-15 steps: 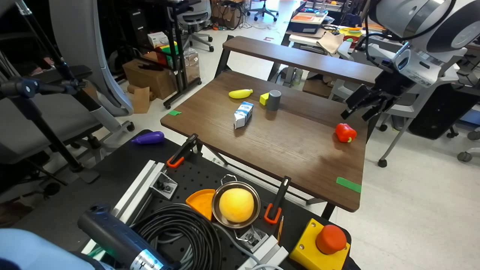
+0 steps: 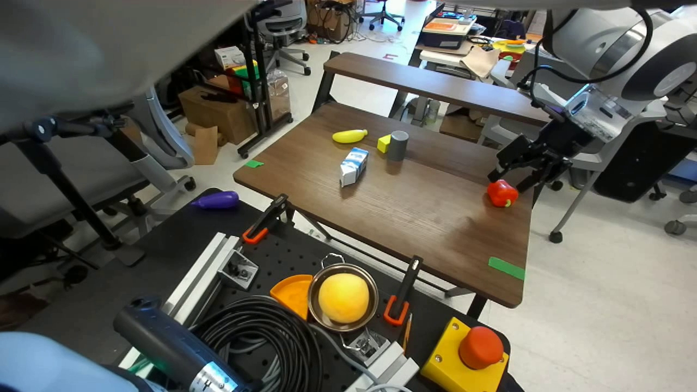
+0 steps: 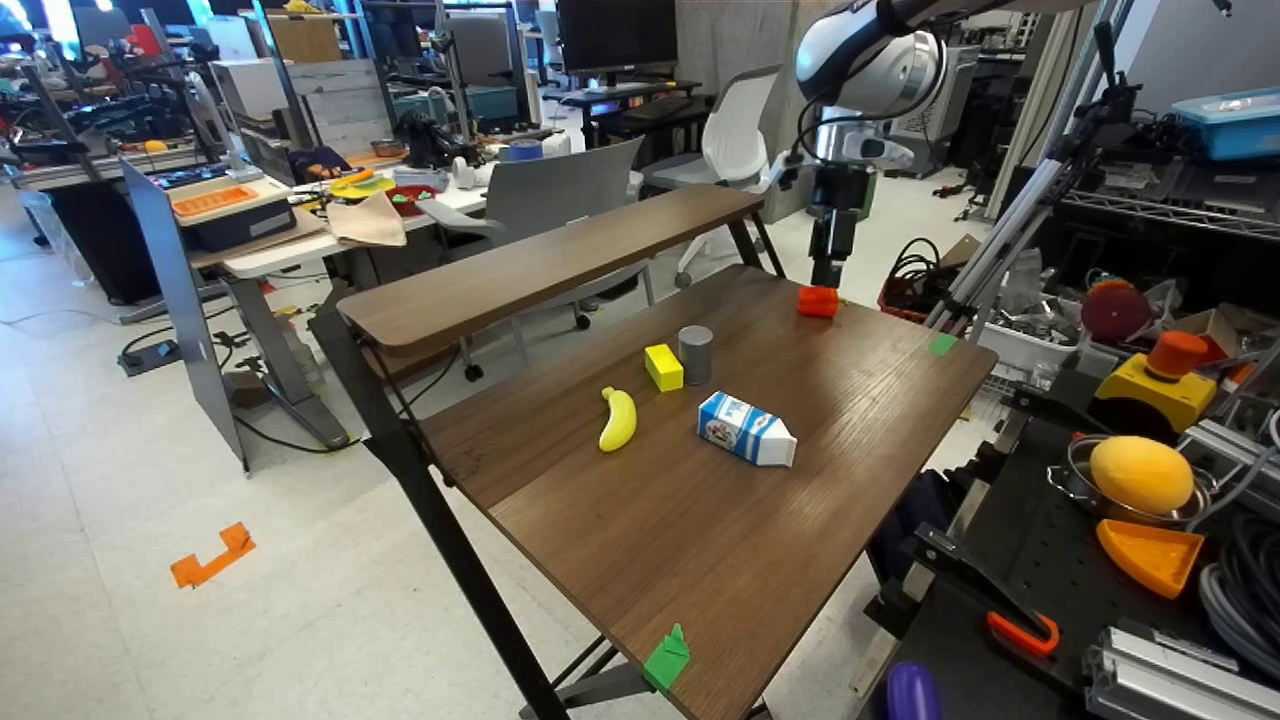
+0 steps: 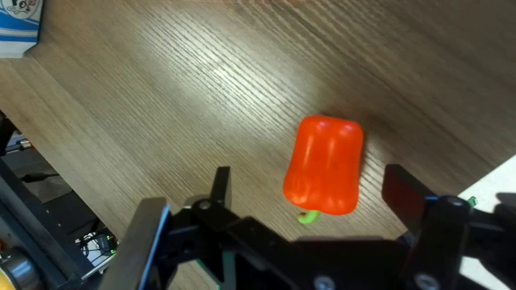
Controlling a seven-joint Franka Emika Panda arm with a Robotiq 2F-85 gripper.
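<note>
A red toy bell pepper [image 4: 325, 166] with a green stem lies on the brown table [image 2: 418, 215], near its right end in exterior view 1. Just above it hangs my gripper [image 2: 509, 179], pointing down with its fingers wide apart. In the wrist view the pepper shows in the gap between the two black fingers, nearer the right one, with bare wood visible on both sides. Neither finger appears to touch it there. Exterior view 2 has the gripper [image 3: 828, 278] directly over the pepper [image 3: 818, 301], hiding part of its top.
A milk carton [image 3: 746, 428], yellow banana [image 3: 618, 420], yellow block [image 3: 663, 367] and grey cylinder [image 3: 696, 355] stand or lie elsewhere on the table. Along the back runs a raised shelf [image 2: 431, 85]. Clear tabletop lies between the pepper and the carton.
My gripper has come down, closer to the pepper. The pepper and other tabletop objects are unmoved. A large pale shape now covers the upper left of exterior view 1.
</note>
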